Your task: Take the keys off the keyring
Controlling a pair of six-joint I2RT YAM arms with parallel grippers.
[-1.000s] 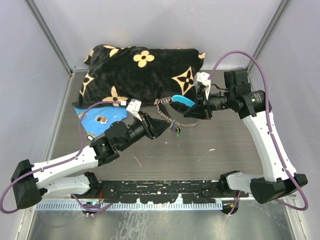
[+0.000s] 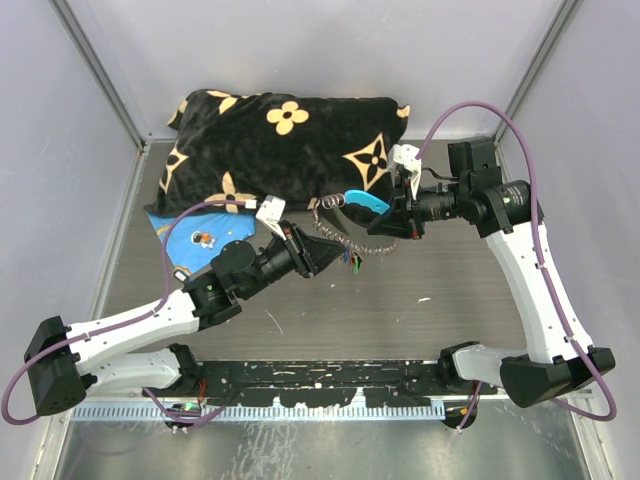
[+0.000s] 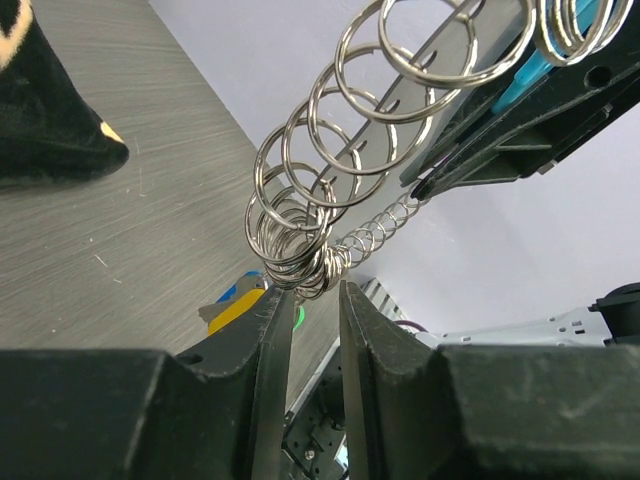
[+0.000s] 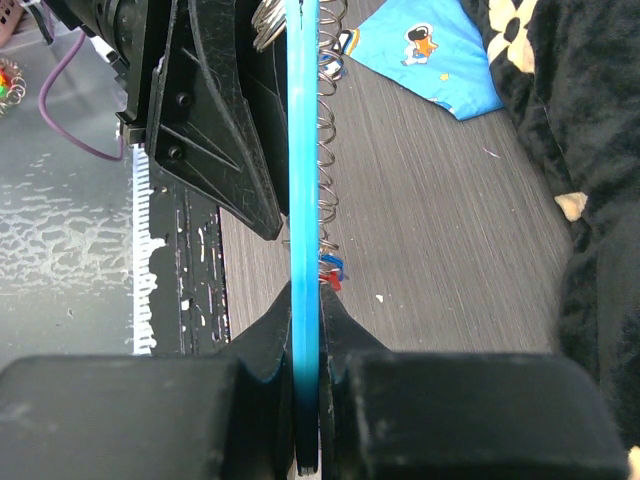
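Observation:
A coiled metal keyring (image 2: 365, 247) loops between the grippers, with coloured keys (image 2: 354, 260) hanging at its lower part; in the left wrist view a yellow key (image 3: 232, 315) shows below the coils. My right gripper (image 2: 388, 218) is shut on a light-blue flat piece (image 4: 304, 200) attached to the coil. My left gripper (image 2: 335, 255) has its fingertips at the lower coils, beside the keys; in the left wrist view its fingers are close together, and whether they grip the coil is hard to tell.
A black patterned cushion (image 2: 250, 140) lies at the back. A blue cloth (image 2: 185, 250) with an astronaut print lies at the left. The grey table (image 2: 440, 290) is bare below and right of the grippers.
My left gripper has edged very slightly toward the keys. The right gripper has not visibly moved.

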